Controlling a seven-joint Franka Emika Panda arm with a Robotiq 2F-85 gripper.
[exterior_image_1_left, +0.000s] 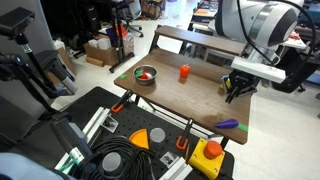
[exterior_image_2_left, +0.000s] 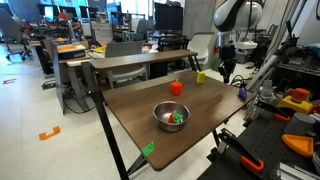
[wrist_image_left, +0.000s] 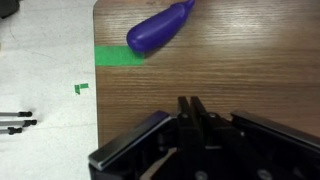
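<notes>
A purple eggplant (exterior_image_1_left: 228, 123) lies on the wooden table (exterior_image_1_left: 185, 95), close to its near right edge. In the wrist view the eggplant (wrist_image_left: 158, 27) is at the top, partly across a strip of green tape (wrist_image_left: 118, 55). My gripper points at bare wood, clear of the eggplant. Its fingertips stand close together with a narrow gap and nothing between them. From outside, the black gripper (exterior_image_1_left: 231, 96) hangs above the table beyond the eggplant, under the white arm (exterior_image_1_left: 262, 40).
A metal bowl (exterior_image_2_left: 171, 117) with red and green things inside stands at one end of the table. A red object (exterior_image_2_left: 175, 88) and a yellow object (exterior_image_2_left: 200, 77) stand farther along. Between bowl and eggplant the tabletop is mostly clear.
</notes>
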